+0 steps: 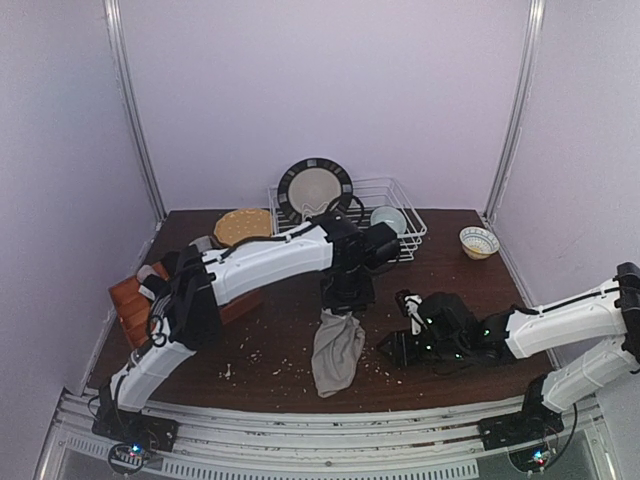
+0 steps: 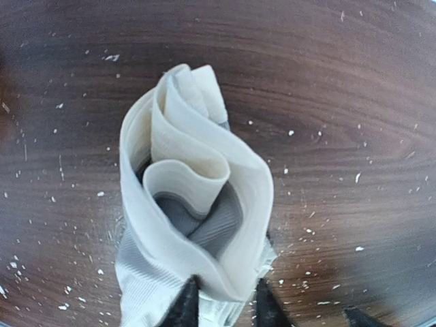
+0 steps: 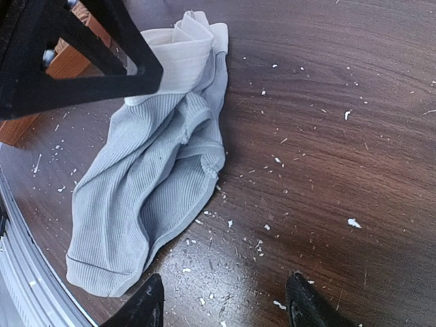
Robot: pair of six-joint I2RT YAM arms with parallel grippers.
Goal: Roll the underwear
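Note:
Grey underwear with a white waistband lies lengthwise on the table's front middle, a narrow folded strip [image 1: 338, 358]. In the left wrist view, its waistband [image 2: 248, 180] gapes in a loop, with a fold curled inside. My left gripper is over the waistband end, its fingertips [image 2: 184, 303] apart on either side of the band's near edge; whether they touch it I cannot tell. To the right of the cloth, my right gripper is open low over the table, only bare wood between its fingers. The cloth's grey body [image 3: 153, 184] shows creased in that view.
An orange-brown box [image 1: 128, 305] stands at the left, partly behind my left arm. At the back are a white dish rack [image 1: 408, 243] with a plate [image 1: 314, 188] and a small bowl [image 1: 478, 242]. Pale crumbs dot the table; its right rear has a small patterned bowl on it.

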